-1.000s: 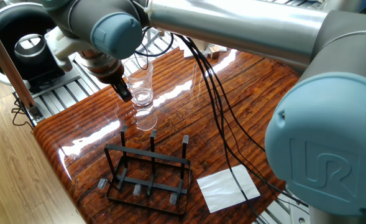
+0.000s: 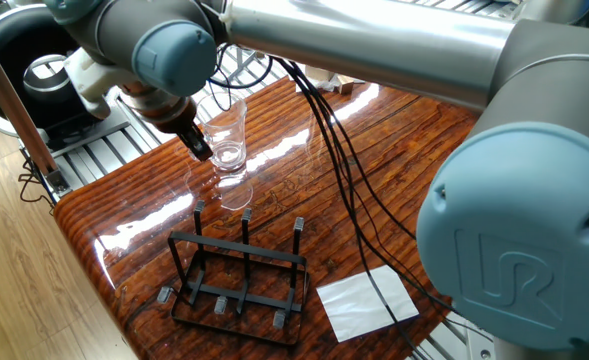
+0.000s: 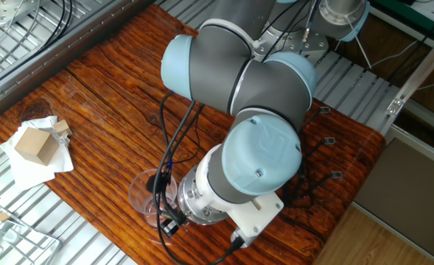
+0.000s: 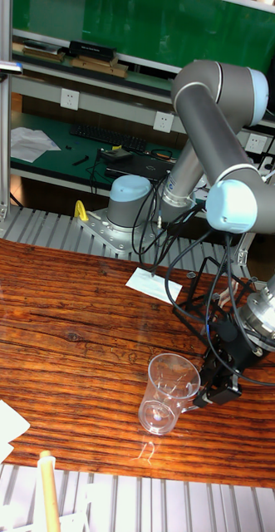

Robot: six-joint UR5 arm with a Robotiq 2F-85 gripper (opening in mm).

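A clear plastic cup [image 4: 169, 395] stands upright on the glossy wooden table, near its edge. My gripper [image 4: 198, 403], dark and slanting downward, is right beside the cup's lower wall in exterior view 3. From exterior view 1, the gripper [image 2: 206, 156] appears just left of the cup [image 2: 228, 150], with its tip low near the cup's base. Whether fingers and cup touch cannot be made out, nor how far apart the fingers stand. In exterior view 2 the arm and cables partly cover the cup [image 3: 144, 193].
A black metal rack [image 2: 242, 290] with several upright posts stands on the table. Close to it lies a white sheet [image 2: 368, 302]. A cardboard box [image 3: 37, 146] rests on white paper at another edge. Loose black cables hang from the arm across the workspace. The table's middle is largely bare.
The upper arm and wrist have shifted slightly to the left in exterior view 1, while the gripper's tip stays almost in place. Cup, rack and white sheet have not moved.
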